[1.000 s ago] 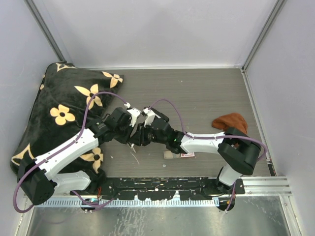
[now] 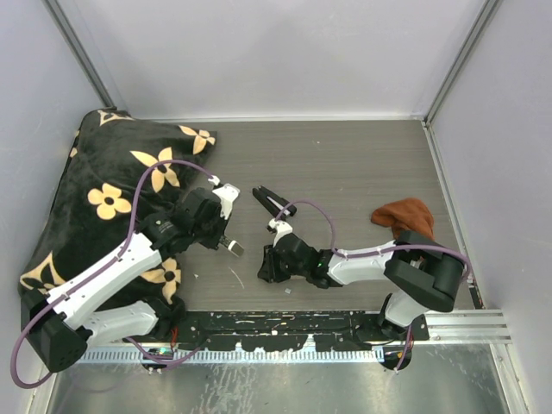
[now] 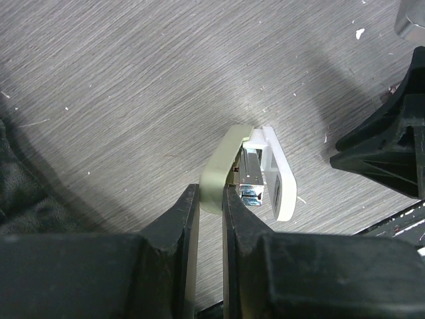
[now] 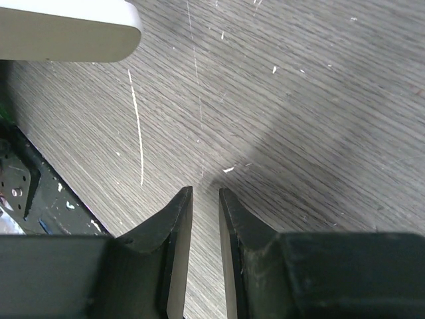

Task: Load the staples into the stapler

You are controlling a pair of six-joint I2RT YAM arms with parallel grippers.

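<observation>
My left gripper is closed around a small stapler with a pale green cover (image 3: 220, 169), a white part (image 3: 283, 179) and a shiny metal end between them. In the top view the stapler (image 2: 234, 247) hangs below that gripper, above the table. To its right, my right gripper (image 2: 264, 274) stands low and apart from it. A narrow gap separates its fingers (image 4: 174, 232) in the right wrist view, and bare table shows there; whether they pinch something thin cannot be made out. No staples are discernible.
A black object (image 2: 272, 201) lies behind the right gripper. Dark flowered cloth (image 2: 108, 203) covers the left side, and a brown cloth (image 2: 404, 216) lies at the right. The far middle of the table (image 2: 336, 155) is clear.
My right gripper was close against the left one and is now apart from it. The stapler looks longer from above.
</observation>
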